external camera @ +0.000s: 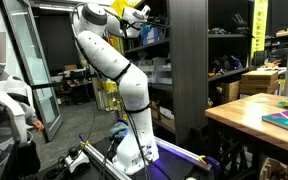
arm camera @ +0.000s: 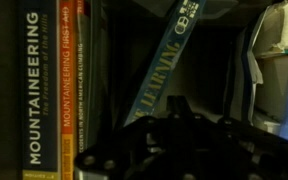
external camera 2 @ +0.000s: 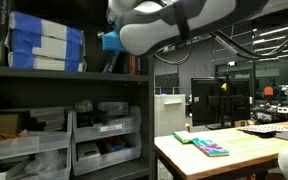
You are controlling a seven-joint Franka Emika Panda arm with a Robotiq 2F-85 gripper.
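In the wrist view my gripper is a dark shape at the lower middle; its fingers are together, with nothing seen between them. Just beyond it, a blue book (arm camera: 167,58) with "LEARNING" on its spine leans at a slant, top to the right. Poor light hides whether the fingertips touch it. Upright at the left stand a dark mountaineering book (arm camera: 36,90), an orange first aid book (arm camera: 67,80) and another dark-spined book (arm camera: 83,75). Neither exterior view shows the fingers clearly.
A dark gap lies right of the leaning book, before papers and binders (arm camera: 274,45). Blue and white boxes (external camera 2: 42,45) fill the upper shelf's left side, with plastic bins (external camera 2: 104,155) lower down. The wooden table (external camera: 249,112) holds a colourful flat item (external camera: 284,121).
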